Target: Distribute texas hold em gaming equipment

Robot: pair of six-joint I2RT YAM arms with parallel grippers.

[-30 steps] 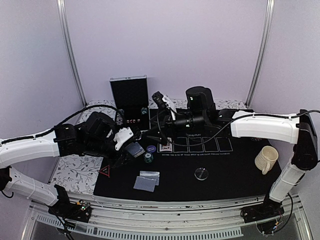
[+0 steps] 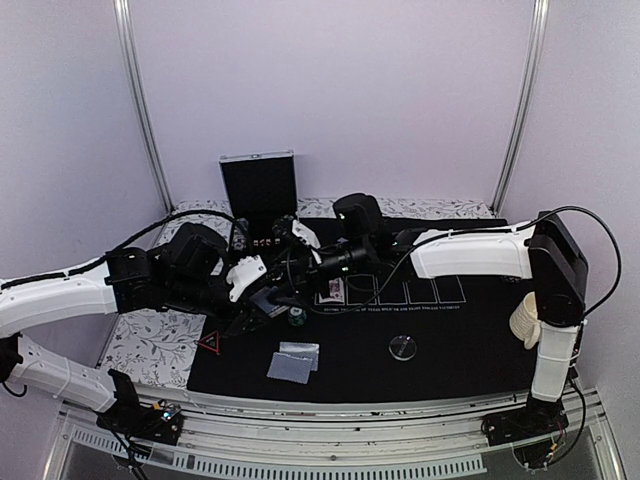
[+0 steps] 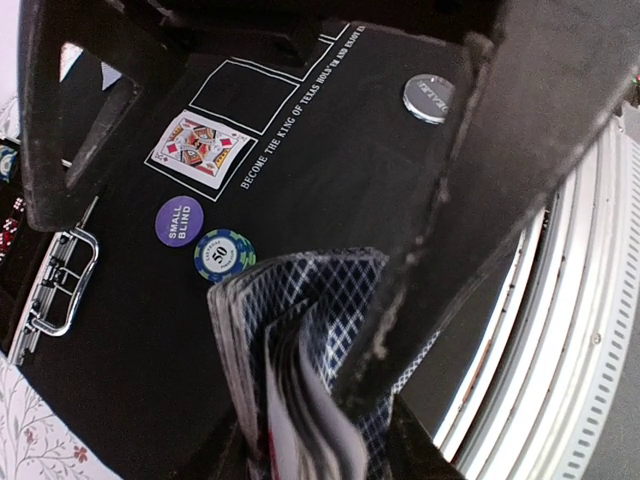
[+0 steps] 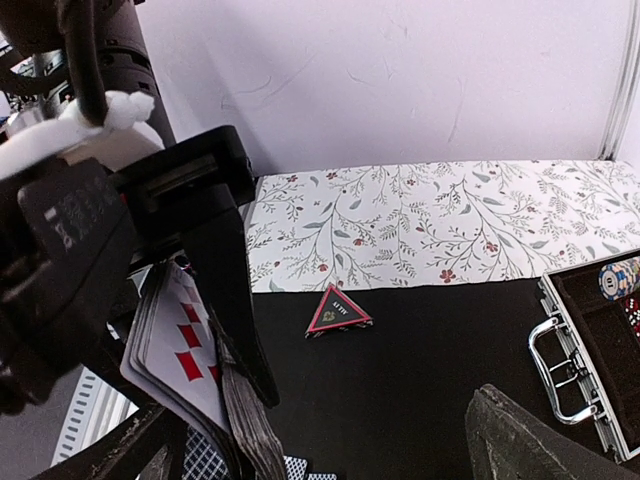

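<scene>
A fanned-out stack of playing cards with blue lattice backs is clamped upright in my left gripper, shut on it. In the right wrist view the cards show a red diamond face at the left. My right gripper stands open close beside the stack, with its left finger near the cards' lower edge; whether it touches them I cannot tell. Two cards lie face down on the mat. A face-up king of diamonds rests in the first outlined slot.
Beside the king lie a purple small blind button and a blue-green chip stack. Elsewhere are a clear dealer button, a triangular all-in marker, an open chip case and a cream mug.
My right arm has swung left and slightly down, bringing its open gripper to the cards held by my left gripper. The left arm has stayed in place.
</scene>
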